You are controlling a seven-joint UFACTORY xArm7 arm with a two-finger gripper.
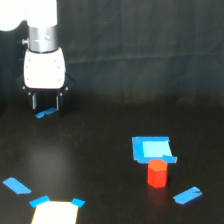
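My gripper (46,101) hangs at the upper left, pointing down, its two dark fingers (34,101) spread apart with nothing visible between them. On the black table at the right stands a small red block (157,173), well away from the gripper. Just behind the block lies a pale square (155,149) edged with blue tape (138,151). The block's top overlaps the front tape edge in this view; whether it touches the tape I cannot tell.
A pale yellowish square (55,213) is cut off by the bottom edge, with blue tape pieces (40,201) at its corners. Other blue strips lie at the left (16,186), at the right (187,195) and near the gripper (46,113). The middle of the table is clear.
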